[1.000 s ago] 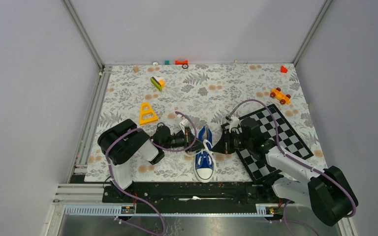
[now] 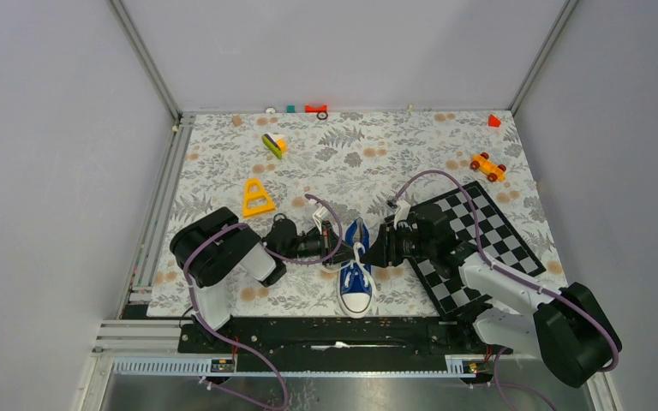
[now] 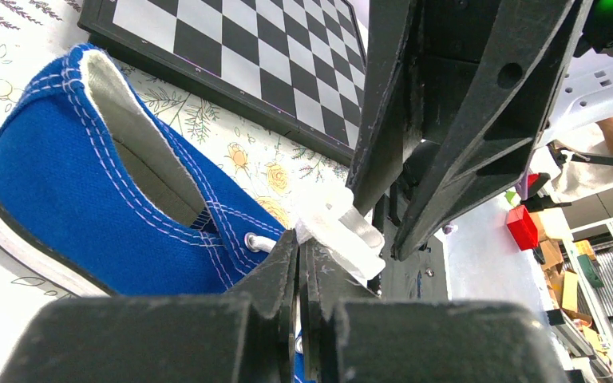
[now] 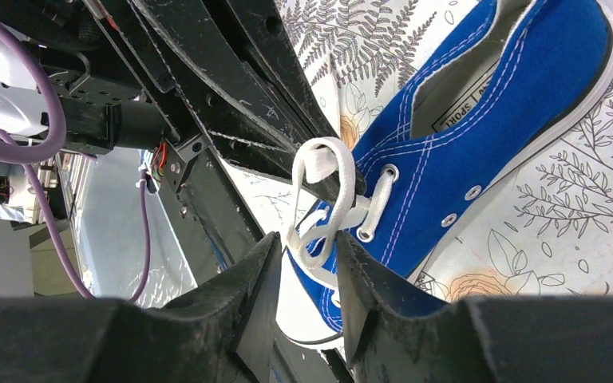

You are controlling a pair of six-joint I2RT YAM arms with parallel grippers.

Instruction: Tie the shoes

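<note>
A blue canvas shoe with a white toe cap stands upright near the table's front edge. Over its eyelets, my left gripper is shut on the white shoelace, which sticks out past its fingertips. The right wrist view shows that lace as a standing loop at the left fingertips, with more lace curling below it. My right gripper is open, one finger on either side of the loop's lower part; it does not grip the lace. Knot details are hidden behind the fingers.
A black-and-white checkerboard lies right of the shoe, under the right arm. A yellow triangular frame lies behind the left arm, and a yellow toy car sits at the far right. Patterned table behind the shoe is free.
The right gripper has moved slightly left towards the shoe and its fingers have parted. The left arm and the shoe have stayed in place.
</note>
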